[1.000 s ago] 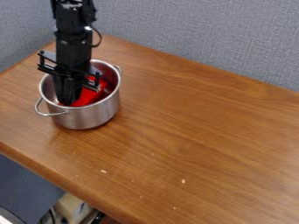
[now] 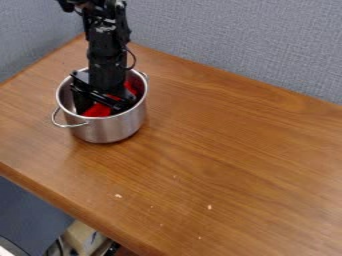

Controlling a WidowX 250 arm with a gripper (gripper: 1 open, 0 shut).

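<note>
A steel pot (image 2: 118,127) with wire handles stands on the left part of the wooden table. My black gripper (image 2: 102,92) reaches down from the top into the pot, its fingers low inside it. A red object (image 2: 98,110) lies in the pot, partly hidden by the gripper. Whether anything is between the fingertips is hidden.
The wooden table (image 2: 241,160) is clear to the right and front of the pot. Grey walls (image 2: 241,40) stand behind it. The table's front left edge drops to a dark area with some clutter below.
The pot has shifted a little to the right. My gripper has moved right and lower within it, and now covers more of the red object.
</note>
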